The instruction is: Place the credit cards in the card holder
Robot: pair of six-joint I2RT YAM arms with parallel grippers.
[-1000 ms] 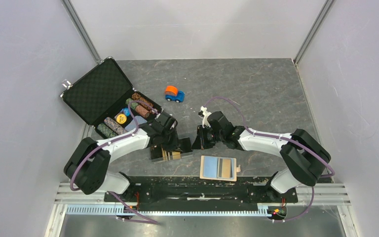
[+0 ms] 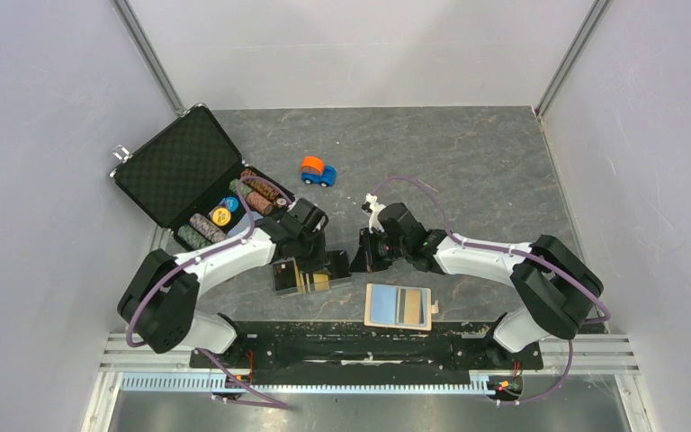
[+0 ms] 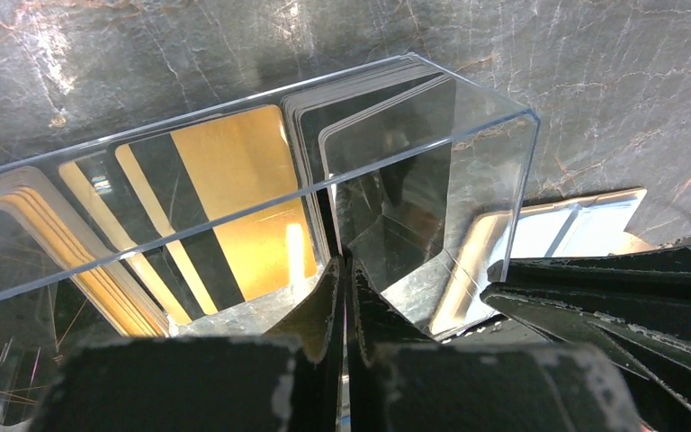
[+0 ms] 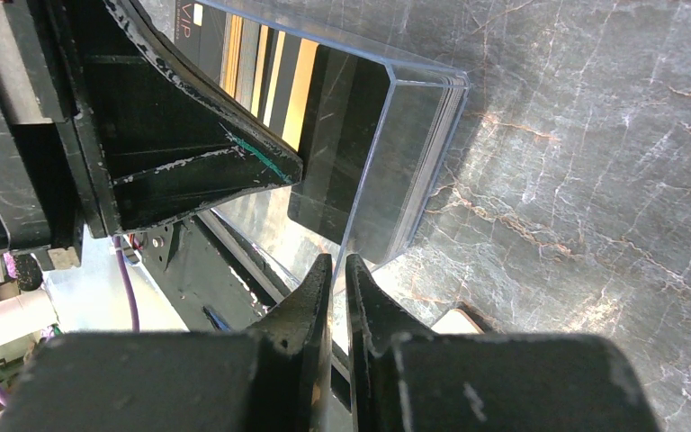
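The clear card holder lies on the grey table, holding gold-striped cards at its middle and black cards at the right end. My left gripper is shut over the holder, its tips beside a thin dark strip between the gold and black cards. No card shows clearly between its fingers. At the right end, my right gripper is shut on the holder's clear wall. From above, both sets of fingertips are hard to make out.
A wooden tray with blue and tan cards lies in front, right of the holder. An open chip case stands behind at the left. Beyond the arms sits a toy truck. The right side and back of the table are clear.
My left gripper has shifted slightly to the right. The right arm, the holder and the tray look unmoved.
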